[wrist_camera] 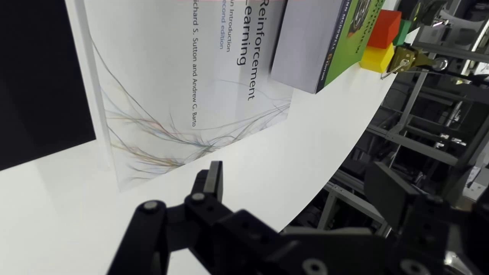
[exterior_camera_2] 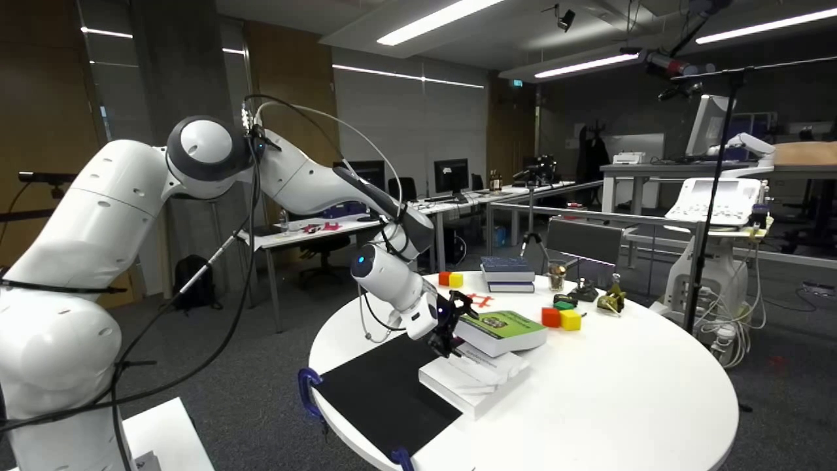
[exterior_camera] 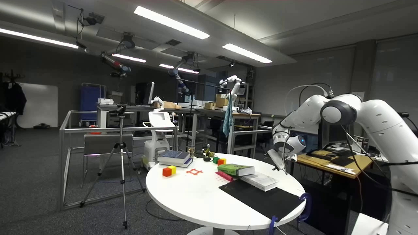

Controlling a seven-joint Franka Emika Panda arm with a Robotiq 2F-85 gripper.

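My gripper stands open in the wrist view, its two dark fingers wide apart with nothing between them. Ahead of it lies a white book [wrist_camera: 183, 68] titled Reinforcement Learning, flat and apart from the fingers. A thick green book [wrist_camera: 346, 50] partly overlaps the white one. In exterior view 1, the gripper [exterior_camera: 282, 164] hangs past the right side of the white book [exterior_camera: 261, 180]. From exterior view 2, the gripper [exterior_camera_2: 447, 323] appears in front of the green book [exterior_camera_2: 502, 326], above the white book [exterior_camera_2: 471, 386].
A black mat [exterior_camera: 262, 197] is held by blue clamps [exterior_camera_2: 308, 391] at the rim. Red and yellow blocks [exterior_camera_2: 570, 320] sit behind the green book. Dark blue books [exterior_camera: 175, 158], more blocks [exterior_camera: 167, 171] and an orange frame [exterior_camera: 194, 171] stand farther off. The round table's [exterior_camera: 188, 199] front left is clear.
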